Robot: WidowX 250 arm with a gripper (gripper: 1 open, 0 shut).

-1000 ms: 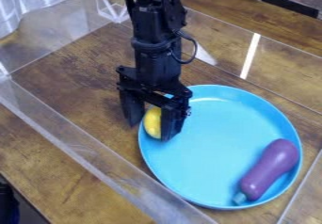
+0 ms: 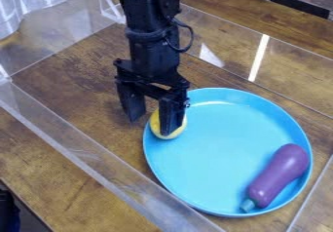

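Observation:
The black gripper (image 2: 150,107) hangs over the left rim of a blue plate (image 2: 224,162), its fingers open on either side of a yellow object (image 2: 166,127) that lies on the plate's upper left part, partly hidden behind one finger. A purple eggplant-like toy (image 2: 276,177) with a pale green stem lies at the plate's right side.
Wooden table (image 2: 72,80) surrounds the plate, with free room to the left and at the back. Clear panel edges run along the left and bottom of the workspace.
The gripper has shifted slightly up and left, and its fingers are about as far apart as before. The plate and purple toy look unchanged.

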